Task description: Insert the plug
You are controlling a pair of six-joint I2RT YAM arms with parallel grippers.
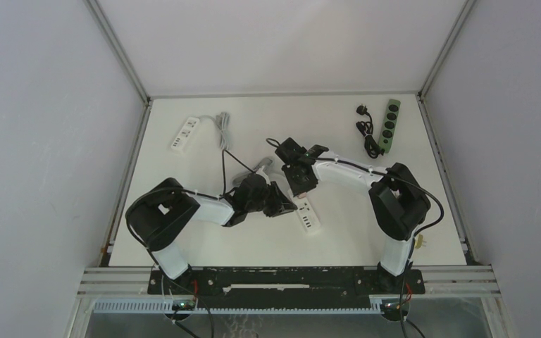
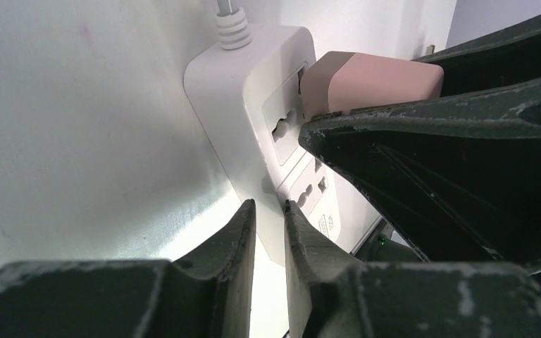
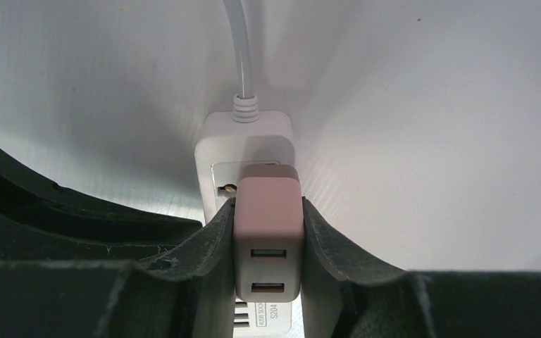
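Note:
A white power strip (image 1: 308, 217) lies at the table's middle, its grey cable coming out of the far end. My left gripper is shut on the strip's side edge, seen between its fingertips. Over the socket at the cable end, my right gripper is shut on a pink block-shaped plug (image 3: 269, 239), which has two slots facing the camera. From the left wrist side, the pink plug (image 2: 384, 83) sits right against the socket face (image 2: 282, 113), covering part of it. Its prongs are hidden, so I cannot tell whether they are in the holes.
Another white strip (image 1: 185, 134) with a coiled grey cable (image 1: 223, 121) lies at the back left. A green strip (image 1: 389, 125) and a black coiled cord (image 1: 370, 139) are at the back right. A yellow object (image 1: 420, 241) shows beside the right arm's base. The front left table is clear.

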